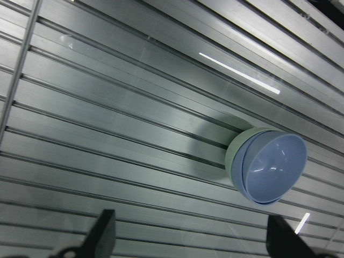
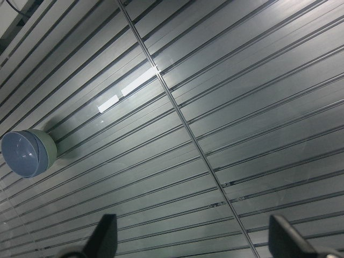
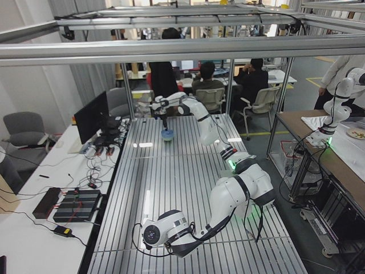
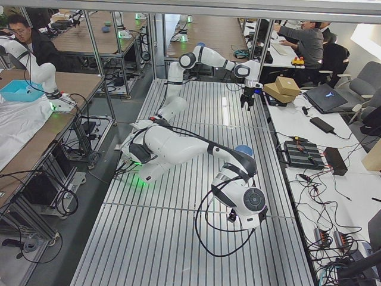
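Observation:
Nested blue and pale green bowls [image 3: 167, 135] sit beneath the far arm's gripper in the camera left view; in the camera right view they [image 4: 243, 150] are partly behind the near arm. In the left wrist view the bowls [image 1: 271, 169] lie right of centre, above my open left gripper, with nothing between its fingers. In the right wrist view the bowls [image 2: 24, 153] are at the left, away from my open right gripper, also empty.
The slatted metal table [image 3: 142, 200] is mostly clear. A white desk [image 3: 40, 240] with monitor, power boxes and cables runs along one side; a wooden table [image 4: 59, 128] with another arm stands on the other. Aluminium frame bars cross above.

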